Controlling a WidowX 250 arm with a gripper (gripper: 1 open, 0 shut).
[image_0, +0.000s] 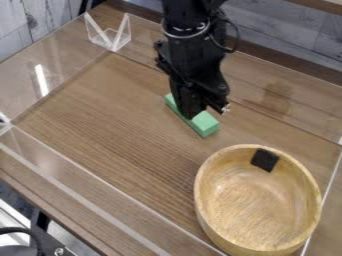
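My black gripper (195, 98) hangs over the upper middle of the wooden table, just above a green block (199, 123) that lies on the wood and is partly hidden by it. The fingertips are dark and overlap the block in this view, so whether they touch it and how far apart they stand is hard to see.
A tan round bowl (254, 215) sits at the lower right, with a black block (265, 160) at its back rim. The left and centre-front of the wooden table (107, 140) are clear. Walls edge the back and left.
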